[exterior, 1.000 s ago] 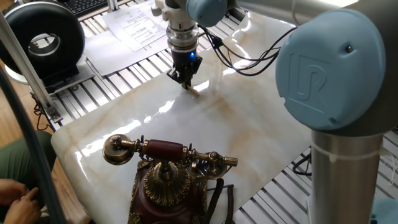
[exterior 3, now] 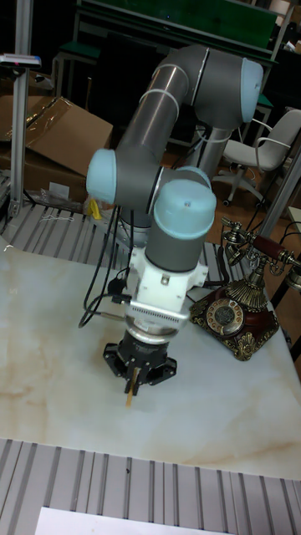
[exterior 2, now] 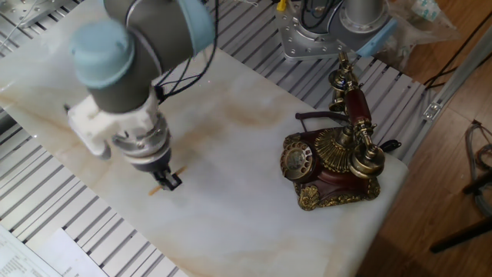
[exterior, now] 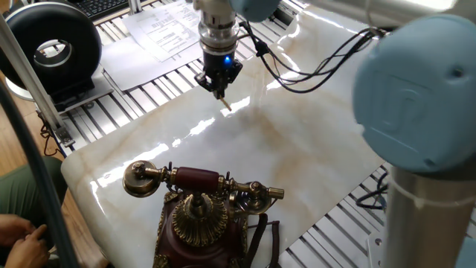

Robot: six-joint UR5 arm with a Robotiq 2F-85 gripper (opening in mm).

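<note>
A thin yellowish stick sticks out below my gripper, whose fingers are shut on it. From the second exterior view, the stick runs across on both sides of the fingertips, with its middle hidden by the gripper. In the third exterior view the stick points toward the camera beneath the gripper. The fingers hang over the marbled tabletop; the gap between stick and table is hard to judge.
An ornate red and gold rotary telephone stands on the tabletop, well apart from the gripper. Paper sheets lie beyond the board's edge. Cables hang off the arm. The tabletop between gripper and telephone is clear.
The gripper has risen slightly and shifted a little left in the first exterior view, and the stick has moved with it. The arm's blue joint has swung right. The telephone is unmoved.
</note>
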